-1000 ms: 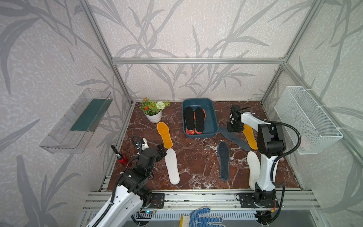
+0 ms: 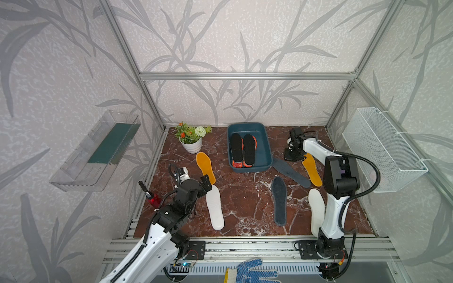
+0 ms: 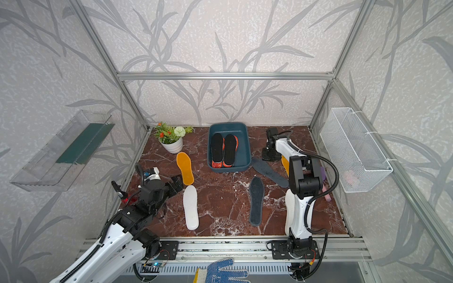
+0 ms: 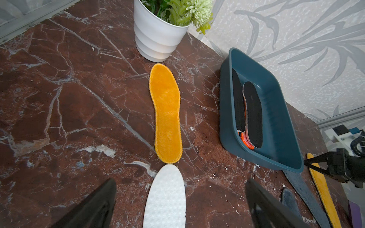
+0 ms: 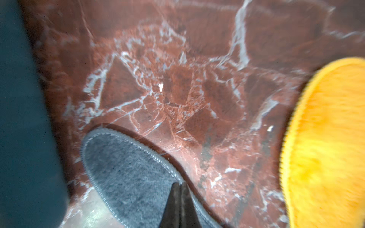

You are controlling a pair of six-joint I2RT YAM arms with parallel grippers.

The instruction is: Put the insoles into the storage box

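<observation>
My right gripper is shut, its fingertips together with nothing between them, above the edge of a grey insole point(image 5: 125, 167). That insole lies flat beside the blue storage box point(image 2: 262, 141), which holds two black-and-red insoles point(image 2: 236, 150). A second grey insole point(image 2: 279, 201) lies closer to the front. At right are a yellow insole point(image 2: 312, 170) and a white insole point(image 2: 316, 210). My left gripper stands open and empty over the left side, where another white insole point(image 4: 165, 197) and another yellow insole point(image 4: 167, 114) lie.
A white flower pot point(image 4: 157, 34) stands at the back left. A red bottle point(image 2: 153, 200) is by the left arm. Wire baskets hang on both sides, the white basket point(image 2: 387, 148) on the right. Bare marble shows in the table's middle.
My right gripper has closed at the edge of the grey insole beside the blue storage box without catching hold of it. The right gripper has risen slightly. The grey insole has stayed on the table. The left gripper has shifted slightly to the right.
</observation>
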